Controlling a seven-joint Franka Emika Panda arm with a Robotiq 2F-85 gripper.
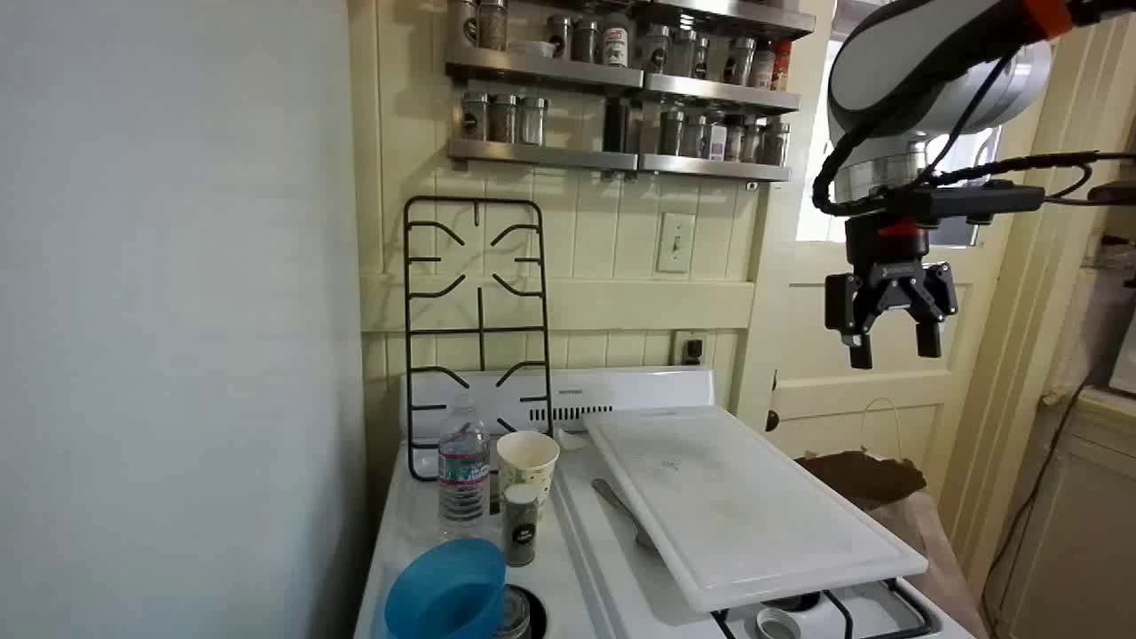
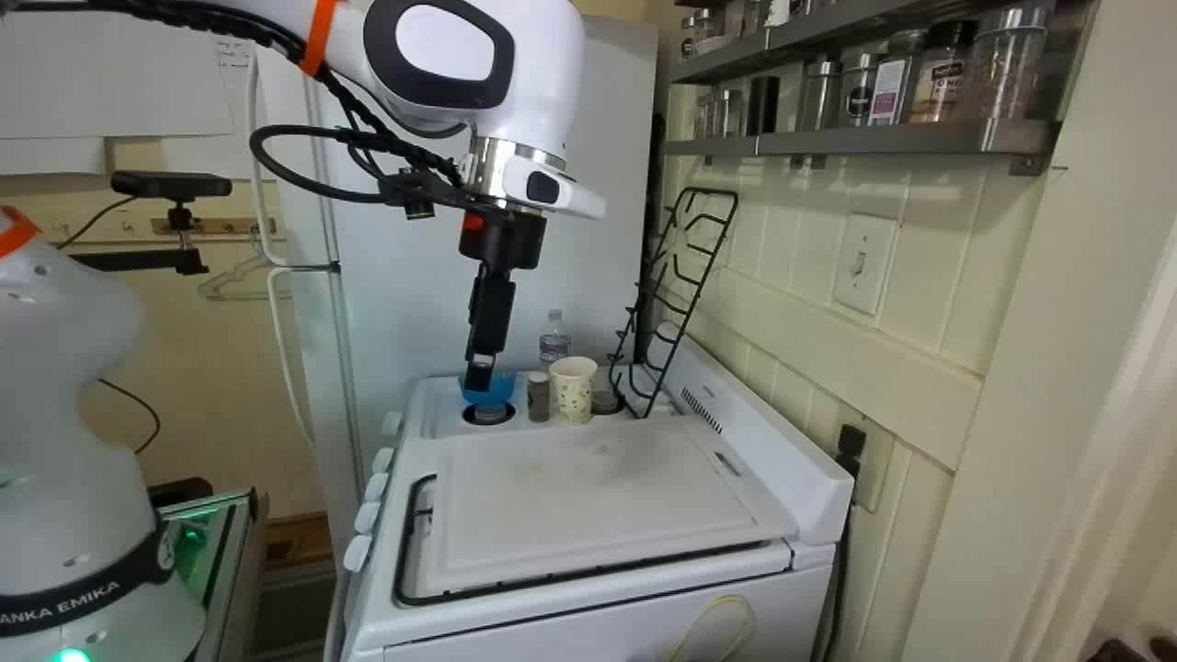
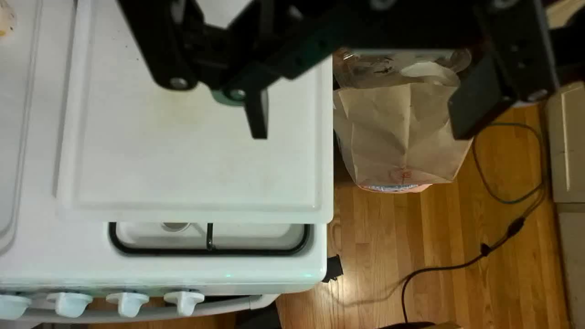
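My gripper (image 1: 896,353) hangs in the air at the right of exterior view 1, fingers pointing down. It stands open, and nothing shows between its fingers in the wrist view. Below it lies the white cutting board (image 3: 192,164) on the stove. On the stove's far side are a blue bowl (image 1: 447,591), a spice jar (image 1: 521,524), a patterned paper cup (image 1: 528,464) and a clear water bottle (image 1: 464,479). A spoon-like utensil (image 1: 623,506) rests beside the board, its end partly hidden.
A black grate (image 2: 690,281) leans on the backsplash. Spice shelves (image 1: 548,69) line the wall above. A brown paper bag (image 3: 403,131) stands on the floor beside the stove. The board's top is bare; a tall white fridge (image 2: 386,287) borders the stove's far side.
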